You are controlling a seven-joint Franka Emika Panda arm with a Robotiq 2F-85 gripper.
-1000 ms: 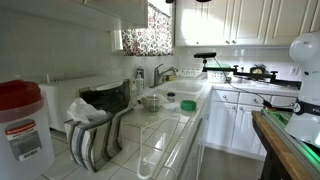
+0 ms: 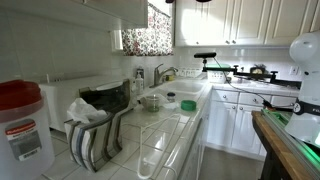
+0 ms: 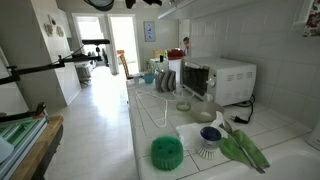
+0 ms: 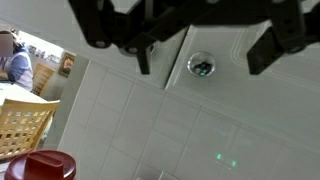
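Note:
My gripper stands open in the wrist view, its dark fingers wide apart with nothing between them. Behind the gap is a white cabinet door with a round knob. At the lower left of that view shows the red lid of a canister, well away from the fingers. Exterior view 1 has the same kind of red-lidded canister at the near left of the counter. Only dark parts of the arm show along the top of exterior view 2.
A striped rack holding white paper stands on the counter by a white toaster oven. A green sponge, a brush, a green leaf-shaped item and a bowl lie farther along. Cabinets hang above.

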